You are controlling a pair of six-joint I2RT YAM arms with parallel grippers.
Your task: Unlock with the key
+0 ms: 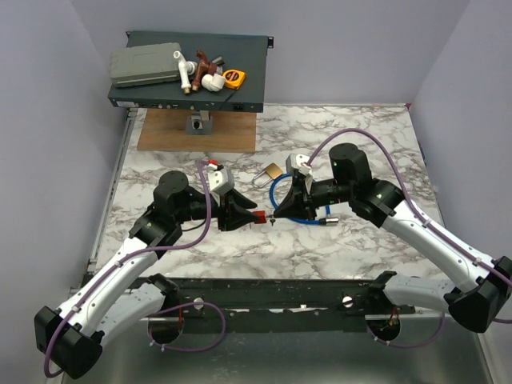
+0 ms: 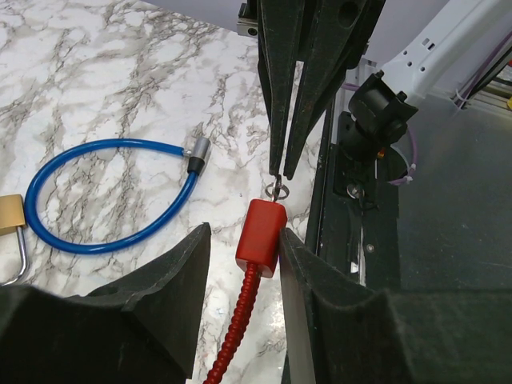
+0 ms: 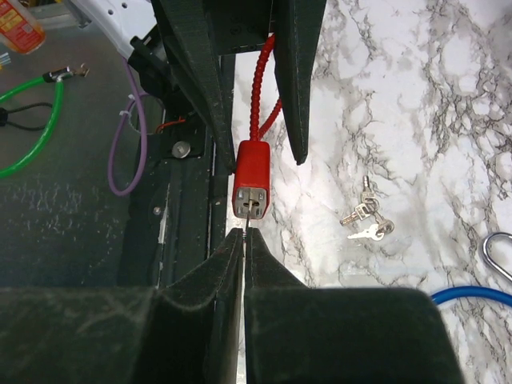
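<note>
A red lock body (image 2: 260, 236) on a red braided cable hangs between my two grippers above the marble table, with a thin metal key (image 2: 275, 190) and ring at its end. My left gripper is part open around the red body. My right gripper has its fingertips close together at the key's end. In the right wrist view, loose keys (image 3: 368, 216) lie on the table.
A blue cable lock (image 2: 88, 146) and a brass padlock (image 2: 10, 214) lie behind the grippers. A raised shelf (image 1: 160, 44) with tools is at the back left. The table's front edge is below.
</note>
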